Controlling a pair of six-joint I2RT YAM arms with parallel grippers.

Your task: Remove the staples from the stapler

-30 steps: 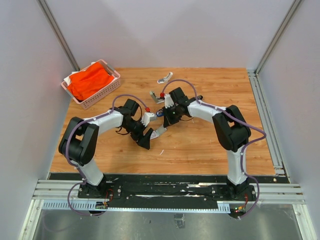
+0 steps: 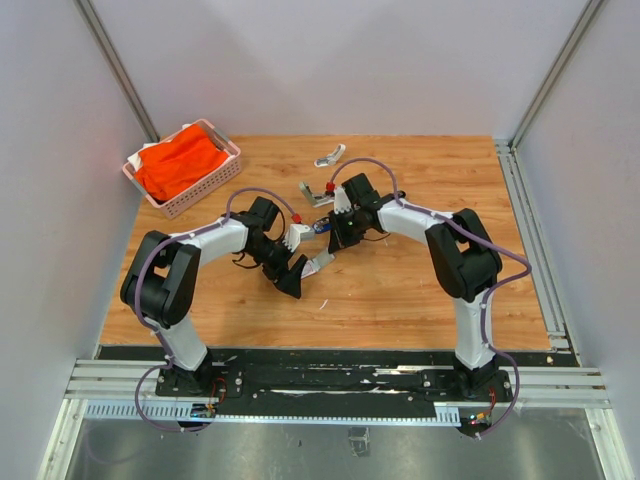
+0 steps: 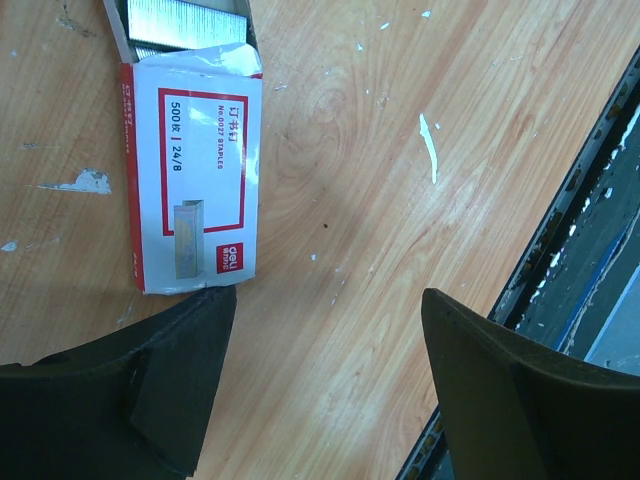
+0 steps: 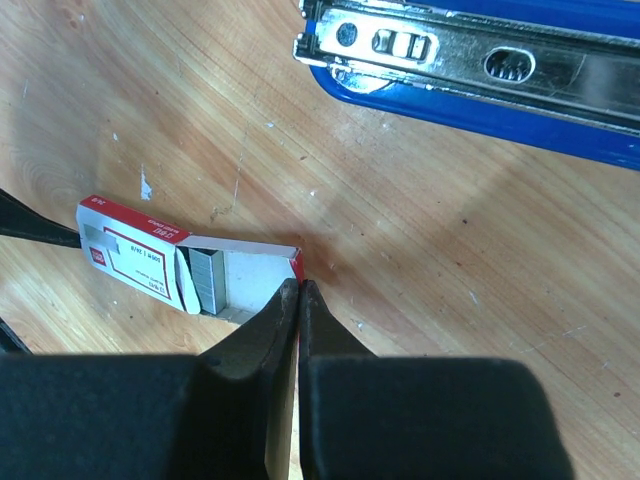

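A staples box lies on the wood, its open end showing grey staple strips; in the right wrist view the box (image 4: pixel 130 255) lies below the blue stapler (image 4: pixel 480 110), which shows its metal side. My left gripper is open at the box's closed end, fingers apart, one close against it. My right gripper is shut, fingertips at the box's open end with no object visible between them. In the top view both grippers meet near the table's middle, partly hiding box and stapler.
A pink basket (image 2: pixel 200 197) with orange cloth stands at the back left. Small pale objects (image 2: pixel 330 156) lie at the back middle. The front and right of the table are mostly clear, with the dark table edge beyond the front.
The top view shows only very slight movement of the arms around the box; box and grippers stay in nearly the same places.
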